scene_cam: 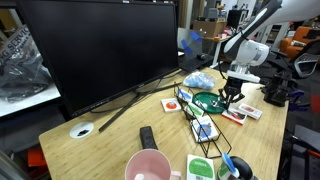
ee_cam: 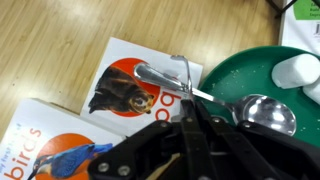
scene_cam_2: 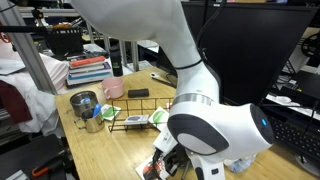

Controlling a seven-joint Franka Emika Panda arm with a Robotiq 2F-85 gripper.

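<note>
In the wrist view my gripper is shut on a thin silver utensil (ee_cam: 182, 70), whose narrow end pokes out past the fingertips. Right beside it, a silver spoon (ee_cam: 268, 114) has its bowl over the green plate (ee_cam: 250, 68), and its handle reaches left over a bear book. Whether the held piece and the spoon are separate is hard to tell. Exterior view 1 has the gripper (scene_cam: 228, 103) low at the near edge of the green plate (scene_cam: 206, 101). The arm hides the fingertips in exterior view 2.
White marshmallow-like pieces (ee_cam: 296, 70) lie on the plate. A birds book (ee_cam: 50, 145) and a bear book (ee_cam: 125, 85) are beside it. A black wire rack (scene_cam: 200, 125), a pink mug (scene_cam: 149, 165) and a large monitor (scene_cam: 110, 45) stand further left. Bare table (scene_cam: 90, 150) spreads at the left front.
</note>
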